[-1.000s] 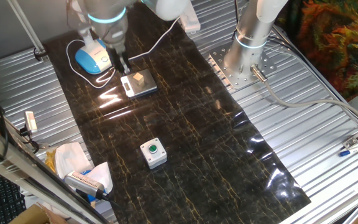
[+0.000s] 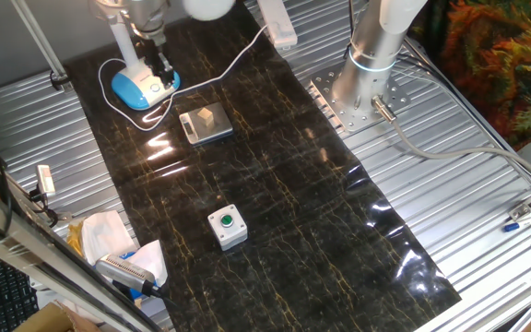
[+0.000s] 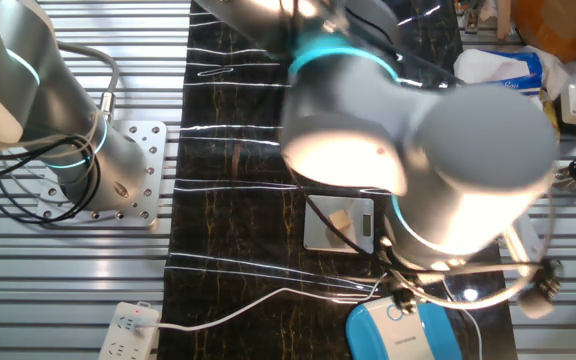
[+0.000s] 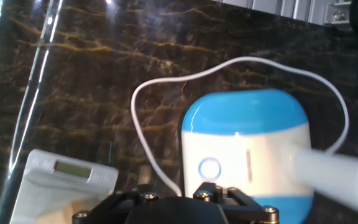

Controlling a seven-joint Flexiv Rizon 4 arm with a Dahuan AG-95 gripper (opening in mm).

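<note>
A blue-and-white device (image 2: 146,85) with a ring-marked round button (image 4: 209,168) rests at the far left of the dark mat; a white post rises from it. My gripper (image 2: 162,77) hangs over this device, pointing down near the button side. Along the bottom of the wrist view show its dark fingers, with no object visible between them; whether they are open or shut is unclear. A small wooden block (image 2: 206,117) sits on a grey scale (image 2: 218,134), to the right of and nearer than the gripper.
A white box with a green button (image 2: 228,224) stands mid-mat. The device's white cable (image 4: 143,134) loops across the mat toward a power strip (image 2: 278,25). White bags (image 2: 105,232) lie at the left edge. Much of the front mat is clear.
My gripper has moved back and left, from beside the scale to over the blue-and-white device. The block, scale and green-button box have stayed put.
</note>
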